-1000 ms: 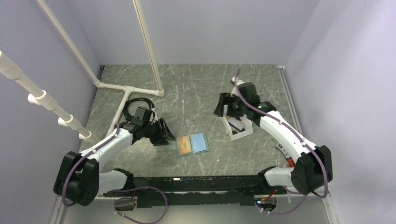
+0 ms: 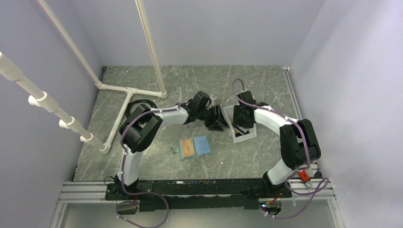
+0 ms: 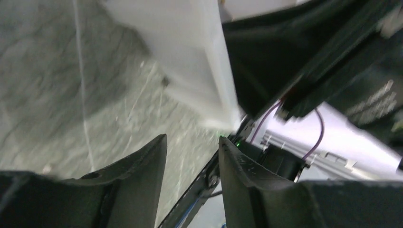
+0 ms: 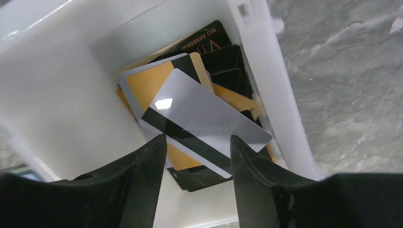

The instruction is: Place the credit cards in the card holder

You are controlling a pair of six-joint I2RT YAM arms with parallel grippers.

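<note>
Several credit cards lie in a loose pile in the white tray (image 2: 244, 139). On top is a silver card with a dark stripe (image 4: 204, 114), over gold and black ones. My right gripper is over the pile, open, with the silver card visible between its fingertips but not clamped. My left gripper (image 2: 217, 125) stands by the tray's left side, open and empty; its own view is blurred, with a white tray wall (image 3: 204, 71) close ahead. Left of the tray, the open card holder (image 2: 195, 157) lies flat, with a tan panel at left and a blue one at right.
A white pipe frame (image 2: 114, 124) and a coiled black cable (image 2: 136, 101) occupy the left side. A small red fitting with a grey ring sits near the right arm's base. Both grippers are close together around the tray. Bare tabletop (image 2: 237, 161) lies in front of it.
My left gripper has swung right, from beside the card holder past it to the tray. My right gripper has come in over the tray and shifted slightly right. The holder has stayed put.
</note>
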